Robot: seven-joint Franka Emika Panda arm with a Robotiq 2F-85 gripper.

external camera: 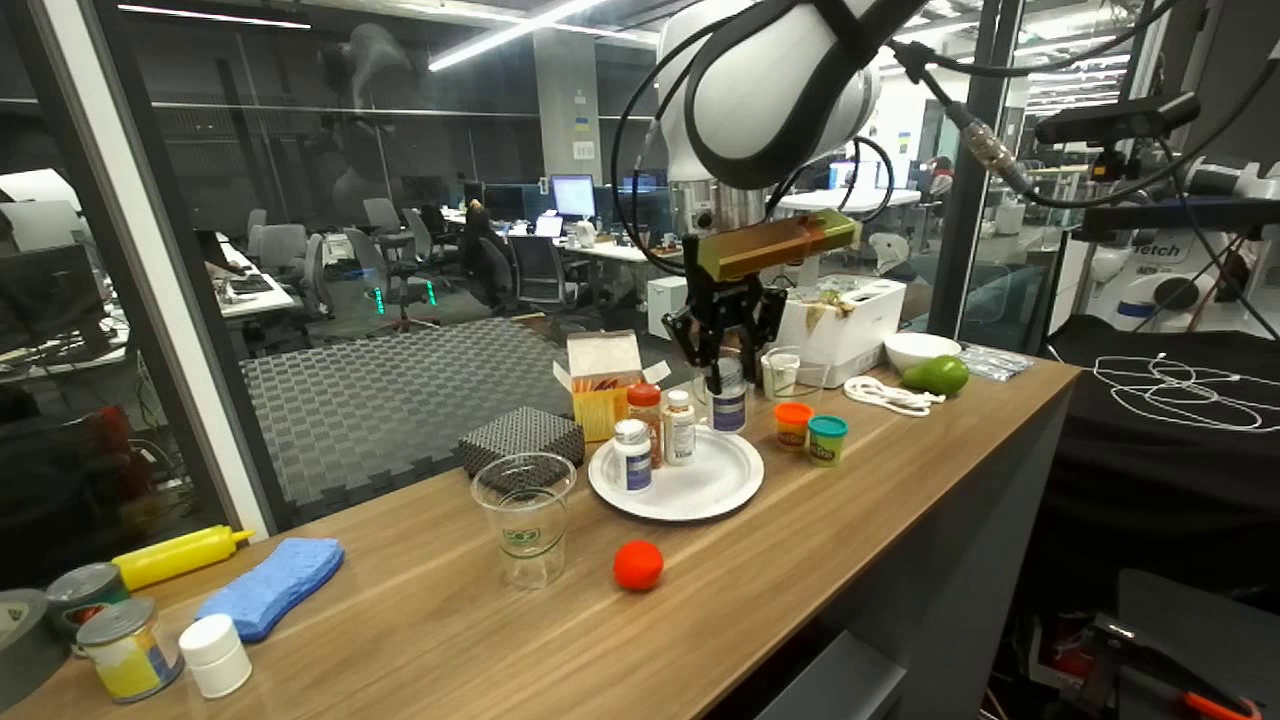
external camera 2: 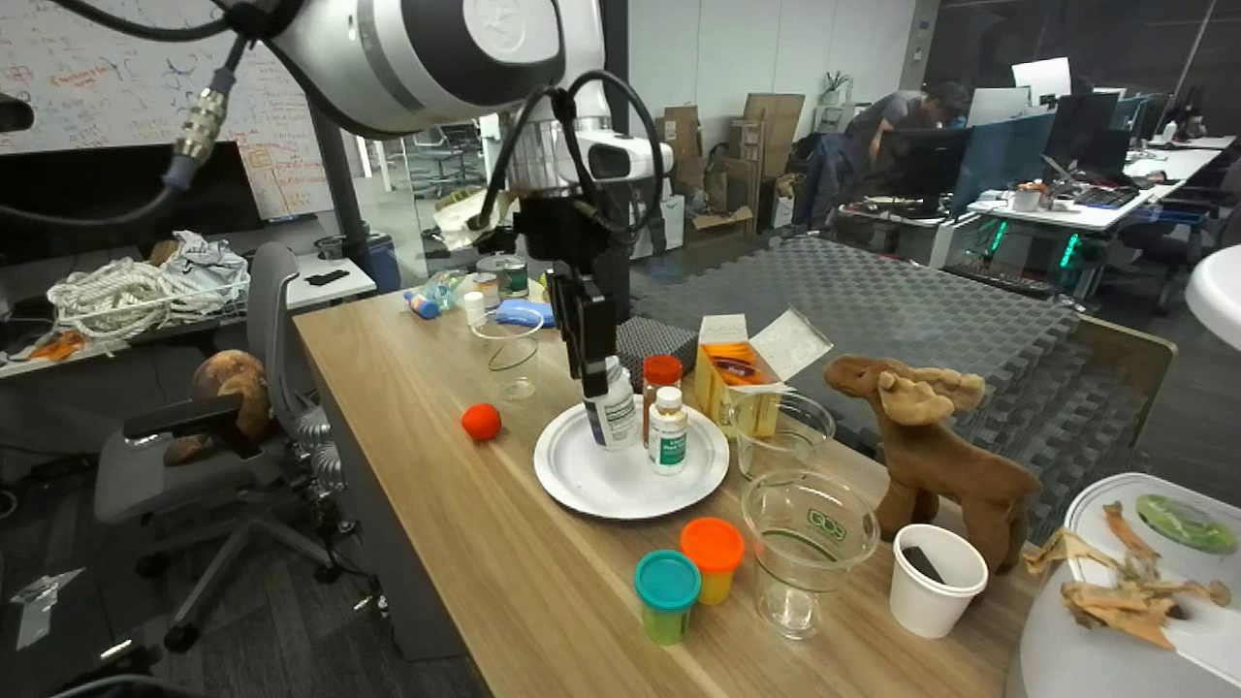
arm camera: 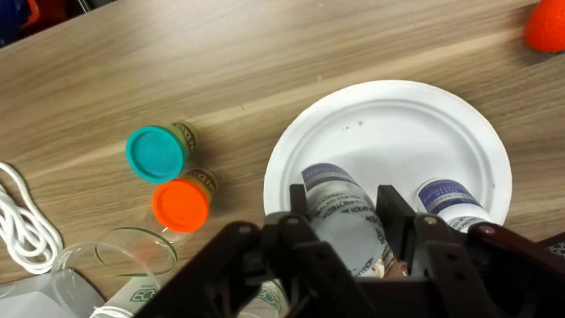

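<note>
My gripper (external camera: 733, 374) is shut on a white bottle (external camera: 728, 410) with a purple label, at the far right side of the white plate (external camera: 702, 498). From the wrist view, this bottle (arm camera: 339, 196) sits between the two black fingers, over the plate. On the plate stand a second purple-label bottle (external camera: 632, 456), a red-capped bottle (external camera: 645, 414) and a white bottle with a green label (external camera 2: 668, 432). Whether the held bottle touches the plate, I cannot tell.
Orange (external camera: 793, 425) and teal (external camera: 827, 440) tubs stand right of the plate. Clear cups (external camera 2: 811, 535), an open yellow box (external camera 2: 745, 390) and a toy moose (external camera 2: 942, 454) crowd the back. A red ball (external camera: 638, 565) lies in front; the counter's front strip is mostly clear.
</note>
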